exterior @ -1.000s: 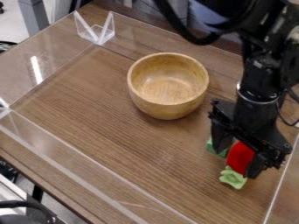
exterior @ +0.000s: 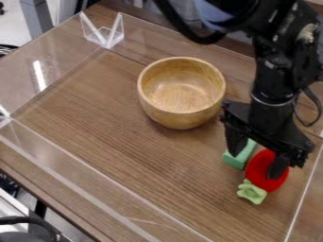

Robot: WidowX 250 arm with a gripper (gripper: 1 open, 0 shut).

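Observation:
My black gripper (exterior: 265, 144) is at the right of the view, open, its fingers over a red oval object (exterior: 267, 171) and a green piece (exterior: 237, 156) beside it. A light green piece (exterior: 252, 192) lies just below the red object. Whether the fingertips touch any of these is hard to tell.
A wooden bowl (exterior: 180, 87) stands left of the arm. A clear plastic item (exterior: 101, 28) is at the upper left. The table's left and lower middle are clear. A black object lies at the bottom-left corner.
The gripper has turned and shifted slightly up, uncovering more of the red object and the green piece.

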